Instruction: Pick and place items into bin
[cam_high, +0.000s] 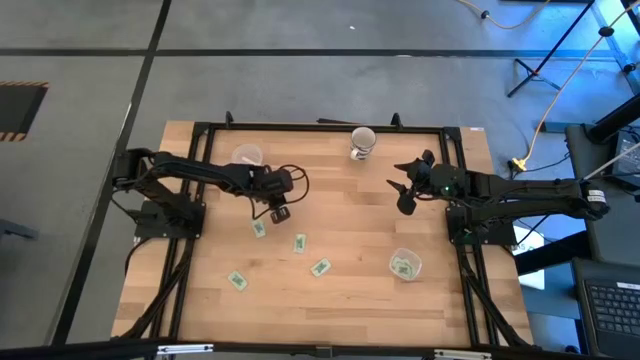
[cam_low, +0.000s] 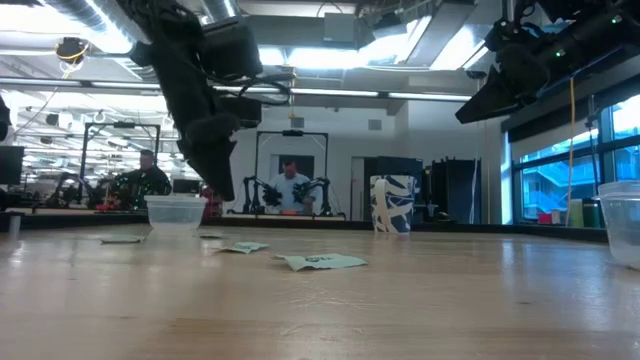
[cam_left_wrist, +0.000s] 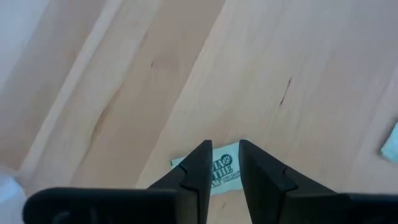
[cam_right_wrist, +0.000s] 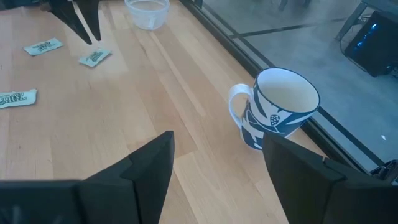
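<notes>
My left gripper (cam_high: 281, 214) is slightly open, with a narrow gap and nothing held between its fingers. In the left wrist view, a pale green sweetener packet (cam_left_wrist: 225, 169) lies on the table below those fingers, partly hidden by them. The right wrist view shows this packet (cam_right_wrist: 95, 57) flat on the wood, with the left fingertips raised above it. Other packets lie loose: one (cam_high: 300, 243) near the middle, one (cam_high: 320, 267) nearer the front, one (cam_high: 237, 281) at front left. My right gripper is open and empty, above the table's right side.
A clear tub (cam_high: 417, 264) at the right holds packets. Another clear tub (cam_right_wrist: 147, 20) stands at the back left. A blue-and-white mug (cam_right_wrist: 280, 109) sits by the back rail. Bare wood fills the table's front edge.
</notes>
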